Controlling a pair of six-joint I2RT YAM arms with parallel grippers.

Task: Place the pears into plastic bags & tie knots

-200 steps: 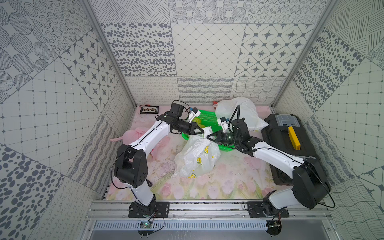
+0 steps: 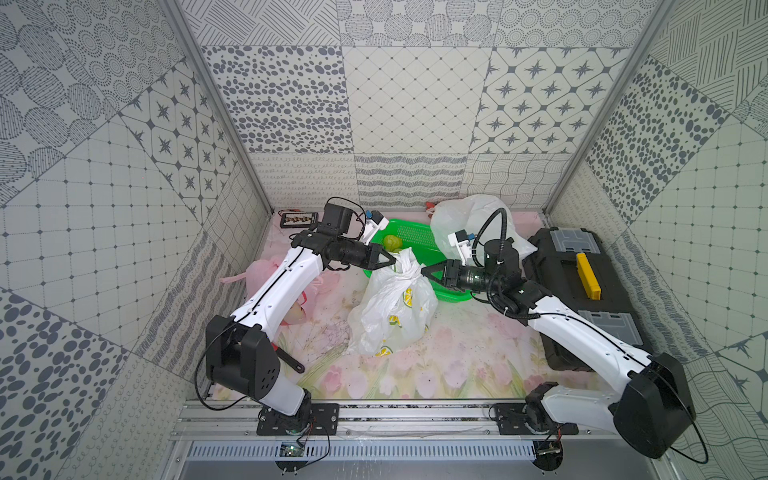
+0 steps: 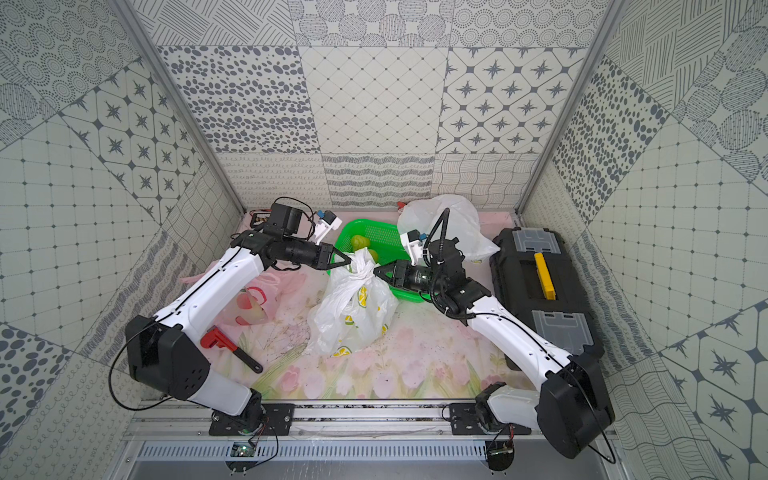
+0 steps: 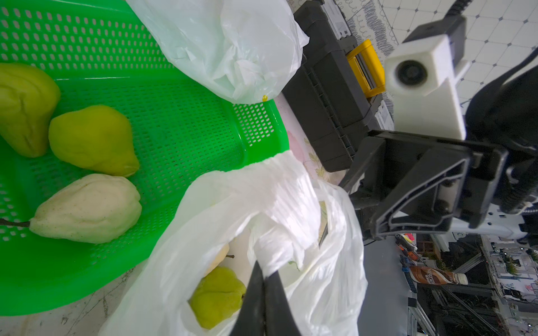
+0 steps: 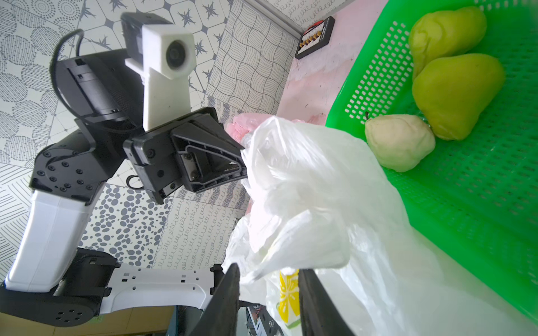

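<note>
The white plastic bag (image 2: 384, 312) with yellow print stands in front of the green basket (image 2: 417, 233), its mouth gathered and twisted. In the left wrist view, a yellow-green pear (image 4: 215, 299) shows through the bag's opening, with part of a paler pear beside it. My left gripper is shut on the bag's plastic at the left of the mouth. My right gripper is open on the other side, its fingertips apart close to the twisted plastic; whether they touch it, I cannot tell. Several pears (image 4: 92, 140) lie in the basket.
Another white bag (image 2: 472, 217) lies over the basket's back right. A black toolbox (image 2: 560, 304) with a yellow handle stands at right. A pink bag (image 3: 260, 296) and a red-and-black tool (image 3: 232, 349) lie at left. The front right table is clear.
My left gripper has drawn slightly left with the bag's edge. The right gripper has shifted slightly right. The bag's body has barely moved.
</note>
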